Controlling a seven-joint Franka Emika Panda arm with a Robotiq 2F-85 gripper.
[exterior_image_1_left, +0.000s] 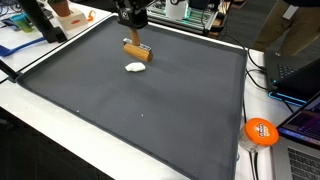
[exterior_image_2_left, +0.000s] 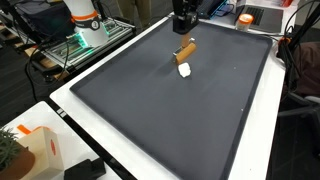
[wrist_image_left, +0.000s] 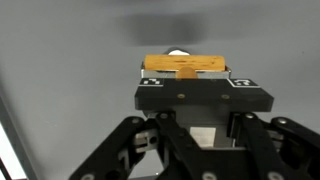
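Observation:
An orange-brown wooden bar (exterior_image_1_left: 137, 51), with a short upright orange piece rising from it, is under my gripper (exterior_image_1_left: 133, 27). The gripper is shut on that upright piece of the handle. In exterior view 2 the bar (exterior_image_2_left: 184, 49) slants, with a pale metallic edge beside it. Across the wrist view the bar (wrist_image_left: 186, 63) lies just beyond the fingertips, the orange stem between them. Whether the bar touches the board below cannot be told. A small white piece (exterior_image_1_left: 135, 67) lies on the dark board, close by; in exterior view 2 the white piece (exterior_image_2_left: 184, 70) shows below the bar.
The dark grey board (exterior_image_1_left: 150, 115) is broad and mostly clear. An orange-topped round container (exterior_image_1_left: 261, 132) stands off its right side, near laptops. Cables run along the right edge, and assorted items crowd the far left corner.

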